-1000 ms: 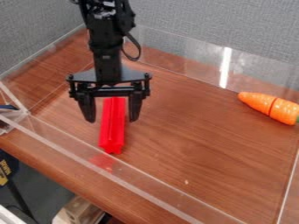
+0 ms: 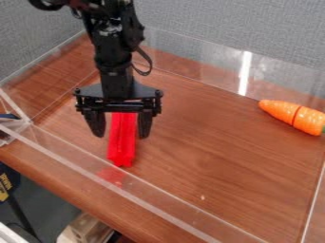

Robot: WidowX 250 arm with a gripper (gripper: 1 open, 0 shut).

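Observation:
My black gripper (image 2: 121,125) hangs from the top over a long red bar (image 2: 122,144) lying lengthwise on the wooden floor of the clear-walled tray. Its two fingers stand apart on either side of the bar's far part. Whether they touch it is unclear; a gap seems to show. An orange carrot-shaped toy (image 2: 292,116) lies at the right side.
Clear walls edge the wooden surface (image 2: 222,180), which is mostly free in the middle and front right. Odd items sit outside at the left and bottom left.
The gripper has shifted a little and now stands slightly lower than where it was about a second ago, over the red bar. The bar and carrot look unmoved.

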